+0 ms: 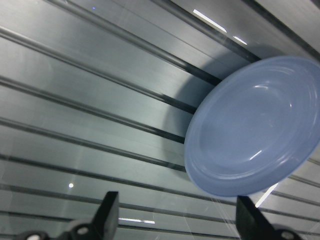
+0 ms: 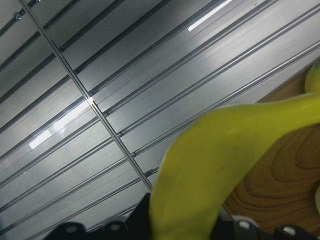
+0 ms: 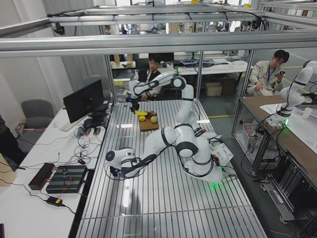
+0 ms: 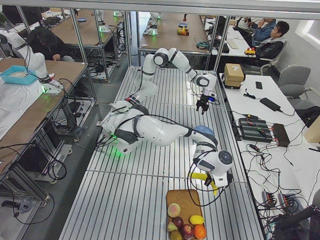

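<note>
My right gripper is shut on a yellow banana, just beyond the wooden tray of fruit; in the right wrist view the banana covers much of the gripper. My left gripper is open over the metal table, its fingers empty at the bottom of the left wrist view. A blue plate lies on the table beneath it, off to one side; in the camera right view the plate is partly hidden by my right arm.
The tray holds a lemon, an orange, apples and other round fruit. Slatted table surface is clear around the tray. A side desk with monitor, power units and cables borders the table; people sit beyond the frame.
</note>
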